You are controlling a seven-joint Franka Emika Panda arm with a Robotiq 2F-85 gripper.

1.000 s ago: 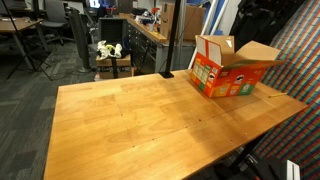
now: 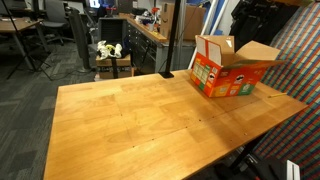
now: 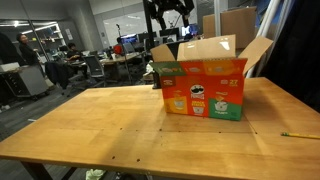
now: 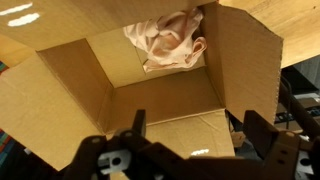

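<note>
A red, green and orange cardboard box point(image 3: 203, 92) stands on the wooden table with its flaps spread. Inside it, in the wrist view, a crumpled pale pink cloth point(image 4: 168, 40) lies on the brown cardboard. My gripper hangs over the box opening, its two dark fingers wide apart and nothing between them. From the second exterior view, the gripper point(image 3: 168, 20) is above the box, clear of the flaps. The cloth is hidden by the box walls in both exterior views.
Most of the wooden table point(image 2: 130, 120) is bare, to the left of the box. A pencil-like stick point(image 3: 298, 135) lies near the right side. A black post point(image 2: 174, 35) rises behind the table. The raised box flaps point(image 4: 250, 65) stick out around the opening.
The arm above the box appears to have shifted slightly. The box and the table look the same.
</note>
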